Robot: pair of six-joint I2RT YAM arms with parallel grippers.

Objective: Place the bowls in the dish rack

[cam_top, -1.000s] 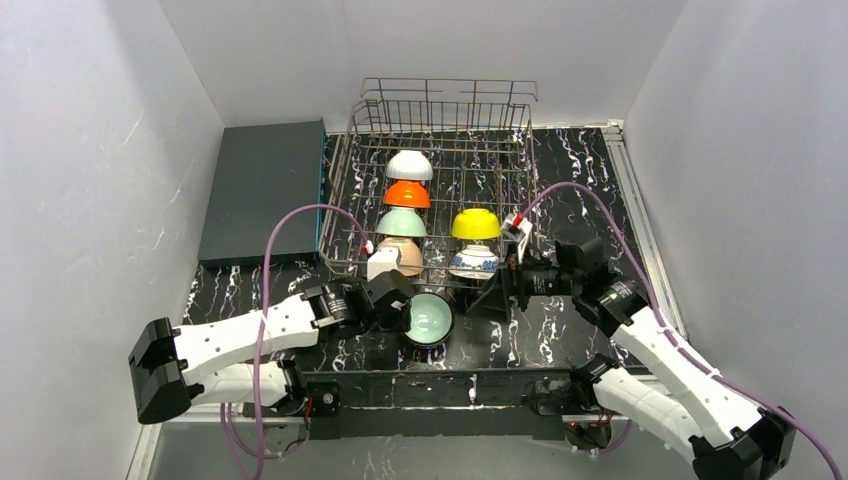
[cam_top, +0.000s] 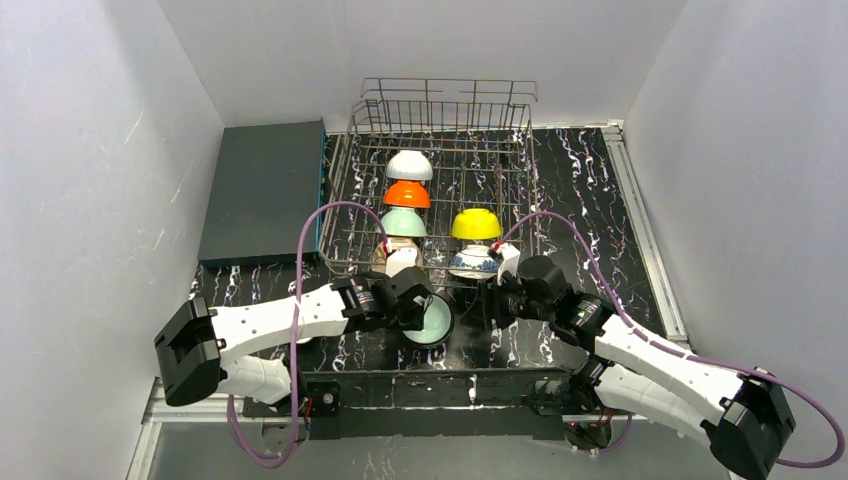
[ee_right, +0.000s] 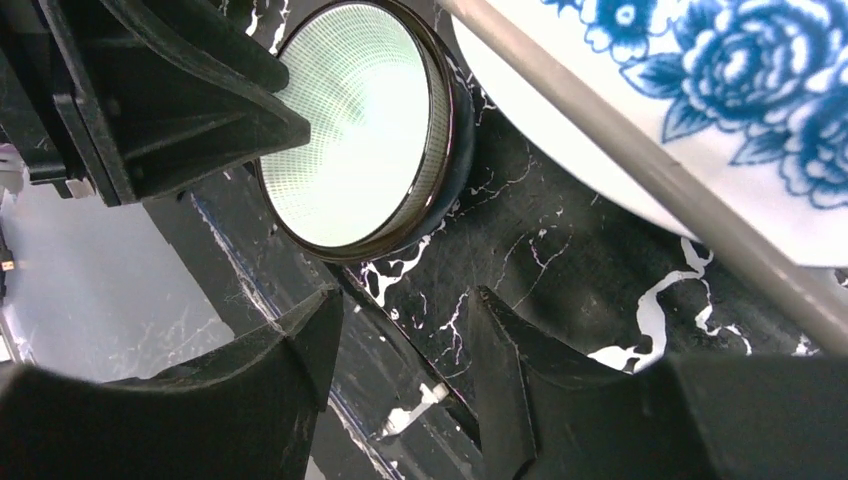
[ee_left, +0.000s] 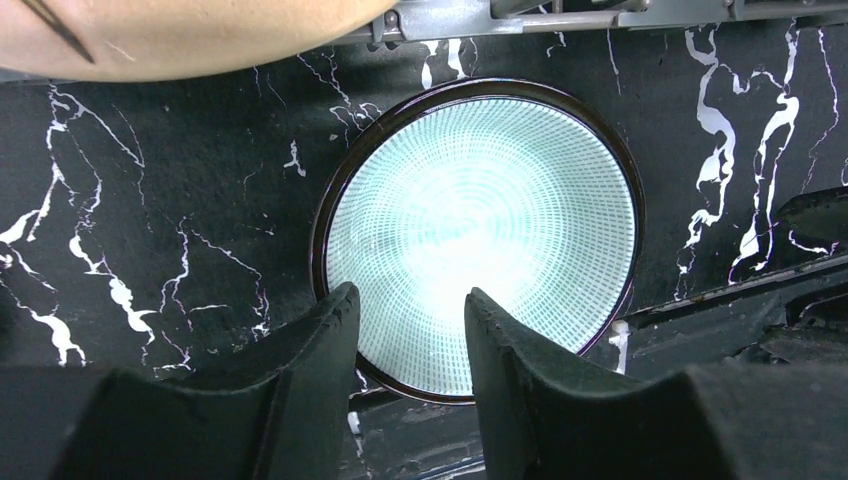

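A black-rimmed mint bowl (cam_top: 432,320) lies on the marble counter before the rack. My left gripper is open just over it, fingertips at its near-left part, nothing held. My right gripper stands with fingers apart and empty, right of that bowl and by the blue-flowered bowl (ee_right: 750,90). In the wire rack (cam_top: 450,108) are white (cam_top: 409,163), orange (cam_top: 407,193), mint (cam_top: 404,222) and yellow (cam_top: 476,224) bowls, plus a beige bowl (ee_left: 180,25), mostly hidden by the left arm in the top view.
A dark flat box (cam_top: 260,185) stands left of the rack. The counter right of the rack is clear. The rack's front wires run just above the counter beside both grippers, and the two grippers are close to each other.
The left arm has moved rightward over the mint bowl. The right arm has moved down and left toward it, in front of the blue-flowered bowl.
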